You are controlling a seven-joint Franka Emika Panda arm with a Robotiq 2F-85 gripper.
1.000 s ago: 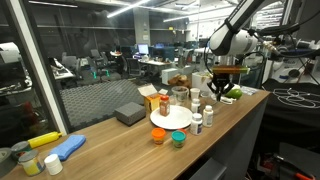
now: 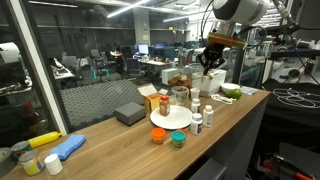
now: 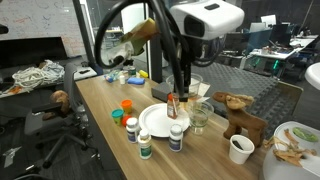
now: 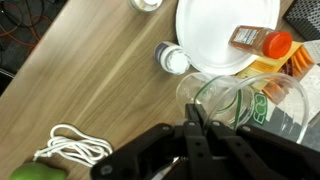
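My gripper is shut, with the thin wall of a clear cup held between its fingers. In exterior view 1 the gripper (image 2: 207,72) hangs above the right part of the wooden table, apart from the things on it. The clear cup is held at the fingertips in the wrist view, and a glass stands beneath. Beyond them are a white plate (image 4: 212,28) and a jar with an orange-red lid (image 4: 262,40). A white-capped bottle (image 4: 173,60) stands left of the glass. A bundle of white cord (image 4: 75,148) lies at lower left.
Orange cup (image 2: 158,135) and teal cup (image 2: 179,140) stand near the table's front edge. A brown stuffed animal (image 3: 238,118) and a white mug (image 3: 241,149) are beside the glassware. Bare wood (image 2: 110,150) shows towards the left.
In exterior view 1 the arm and gripper have risen from low over the right part of the table. The table objects look unmoved.
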